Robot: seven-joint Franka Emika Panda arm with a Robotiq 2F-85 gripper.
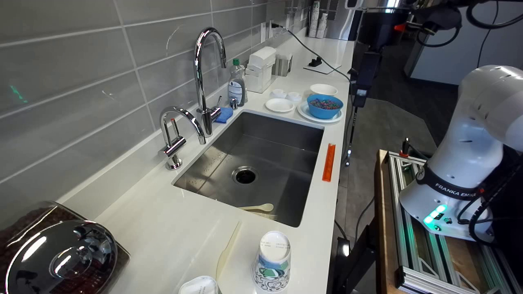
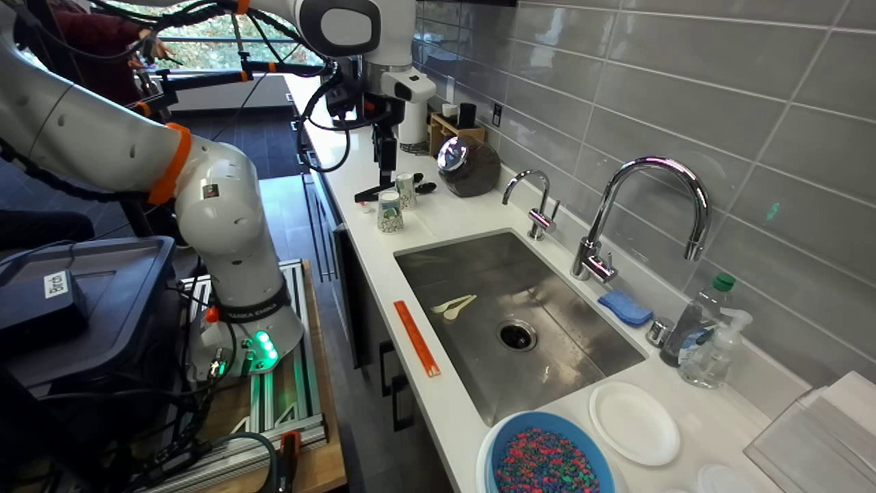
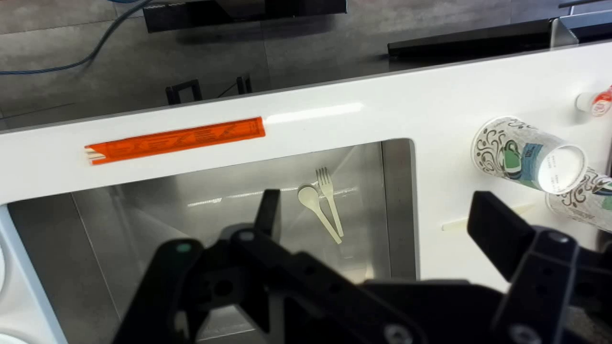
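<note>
My gripper stands open, its two dark fingers wide apart with nothing held between them. Beneath it in the wrist view, a pale spoon (image 3: 310,198) and fork (image 3: 325,186) lie close together in the steel sink (image 2: 567,337). On the counter to the right of the sink there, a pale knife (image 3: 454,225) is partly hidden by one finger. Two patterned paper cups stand upside down near it, the closer one (image 1: 272,264) at the counter's front. Along the sink's front rim lies an orange chopstick packet (image 1: 329,162).
A blue bowl (image 1: 324,108) of colourful bits sits on a plate beyond the sink, with a white plate (image 2: 634,423) beside it. Two faucets, the taller one (image 2: 649,164) arched, rise at the back. A lidded dark container (image 1: 63,255) occupies the back counter.
</note>
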